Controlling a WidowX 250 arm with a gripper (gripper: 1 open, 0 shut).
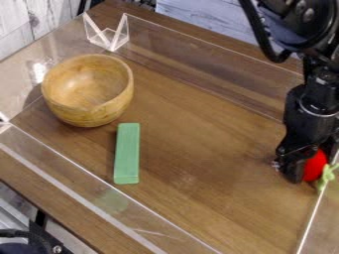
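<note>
My black gripper [298,159] is low at the right edge of the table, right at a red round object [315,167] with a light green piece [327,175] beside it. The gripper covers much of the red object, and I cannot tell whether its fingers are open or shut on it.
A wooden bowl [87,89] sits at the left, with a green block [126,153] below it. A clear plastic V-shaped piece [109,33] is at the back left. The middle of the table [199,129] is clear.
</note>
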